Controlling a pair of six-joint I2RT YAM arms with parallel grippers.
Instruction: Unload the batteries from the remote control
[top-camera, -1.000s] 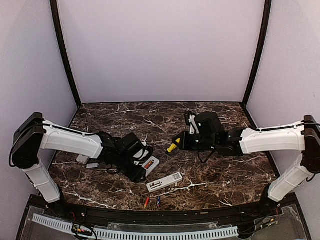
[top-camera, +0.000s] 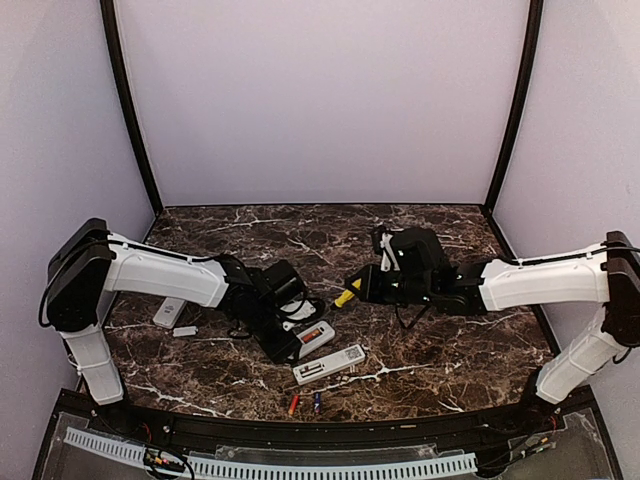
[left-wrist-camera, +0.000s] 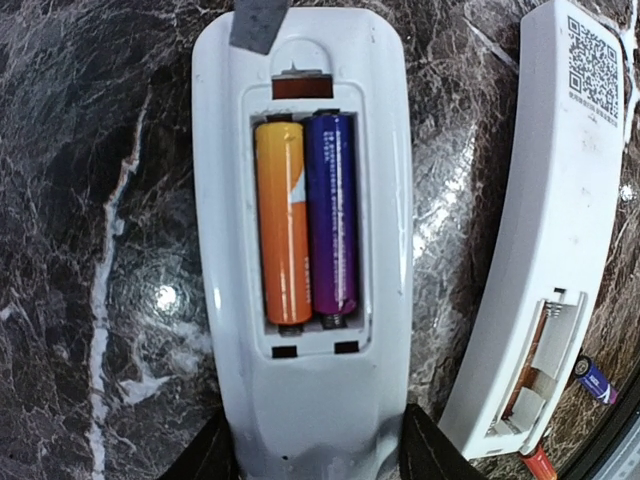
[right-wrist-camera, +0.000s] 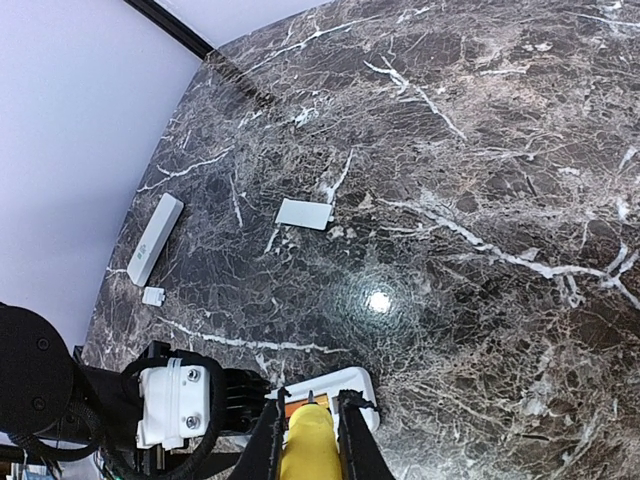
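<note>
My left gripper is shut on the lower end of a white remote (left-wrist-camera: 310, 400), with a finger at each side. Its compartment is uncovered and holds an orange battery (left-wrist-camera: 284, 225) and a purple-blue battery (left-wrist-camera: 332, 215) side by side. In the top view this remote (top-camera: 318, 335) is partly hidden by the left hand. My right gripper is shut on a yellow-handled tool (right-wrist-camera: 310, 445), which points down-left toward the remote in the top view. A flat grey tip (left-wrist-camera: 258, 25) appears over the remote's far end in the left wrist view.
Another white remote (top-camera: 330, 365) lies close by with its compartment open; a red battery (top-camera: 293, 404) and a blue one (top-camera: 317, 402) are in front of it. A third remote (right-wrist-camera: 155, 240) and a white cover (right-wrist-camera: 305, 213) lie farther off. The table's right side is clear.
The left arm has moved to the right, bringing its remote closer to the yellow tool. The right gripper has hardly moved, and the loose batteries stay in place.
</note>
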